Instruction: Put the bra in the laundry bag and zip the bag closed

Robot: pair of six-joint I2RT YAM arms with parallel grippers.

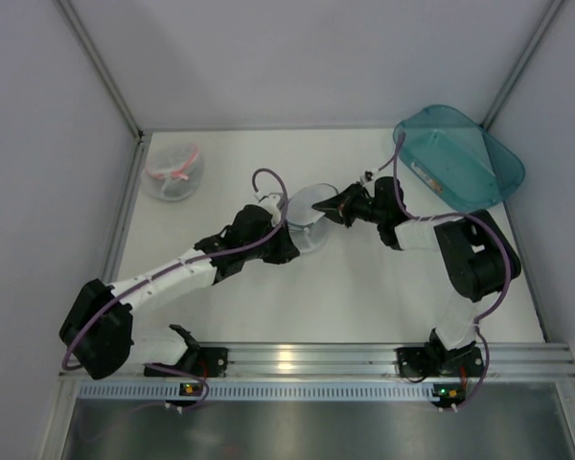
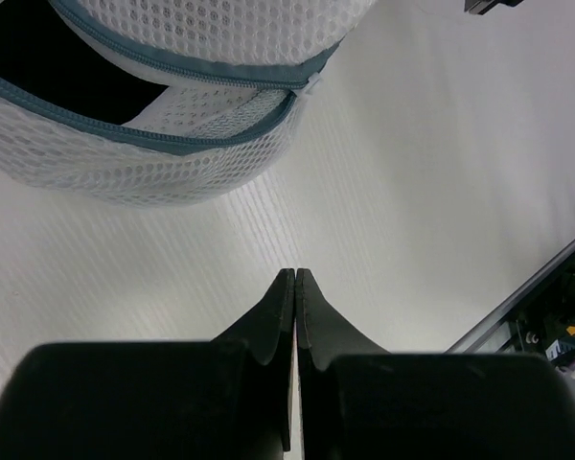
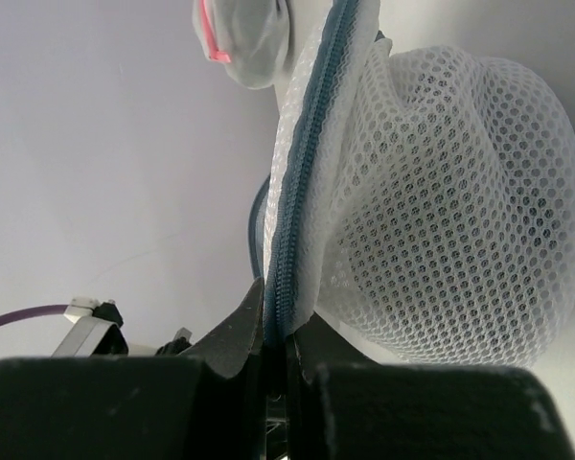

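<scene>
The white mesh laundry bag (image 1: 311,201) sits mid-table, its grey-blue zipper running along an open slit with a dark interior in the left wrist view (image 2: 153,144). My right gripper is shut on the zipper edge of the bag, lifting it, with the mesh (image 3: 441,211) hanging beside it. My left gripper points at bare table just below the bag, its fingertips close together with nothing visible between them. Whether a bra is inside the bag cannot be seen.
A second mesh item with pink trim (image 1: 172,172) lies at the back left. A teal plastic basket (image 1: 498,163) is at the back right. The front of the table is clear between the two arms.
</scene>
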